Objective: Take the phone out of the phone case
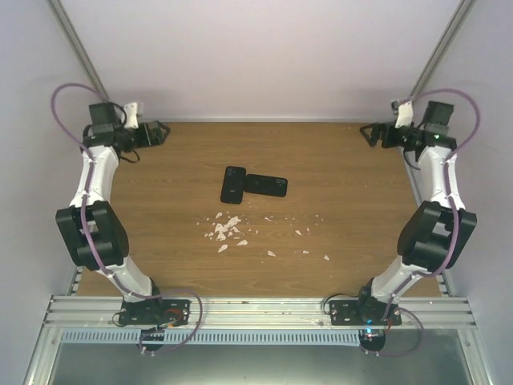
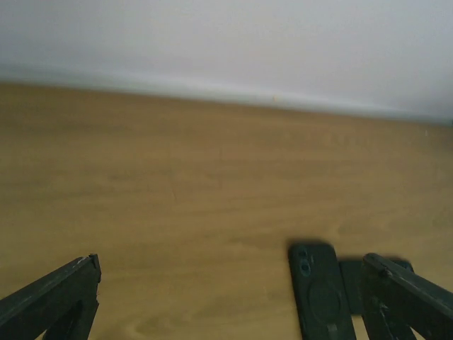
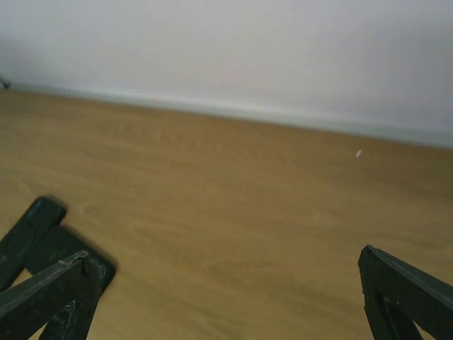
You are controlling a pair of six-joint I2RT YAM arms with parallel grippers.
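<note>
Two dark flat phone-shaped pieces lie on the wooden table, touching or nearly so. The left piece (image 1: 233, 184) points lengthwise toward the back wall; in the left wrist view this upright piece (image 2: 318, 294) shows camera rings and a round mark. The right piece (image 1: 266, 185) lies crosswise beside it. Which is phone and which is case, I cannot tell. My left gripper (image 1: 160, 133) hangs open and empty at the back left. At the back right, my right gripper (image 1: 370, 134) is likewise open, nothing between its fingers. Both are well away from the pieces.
Several pale chipped patches (image 1: 224, 228) are scattered on the table in front of the pieces. More small worn spots lie to their right. Wide bare wood (image 1: 345, 176) extends on both sides, and a pale wall (image 1: 256, 64) closes off the back.
</note>
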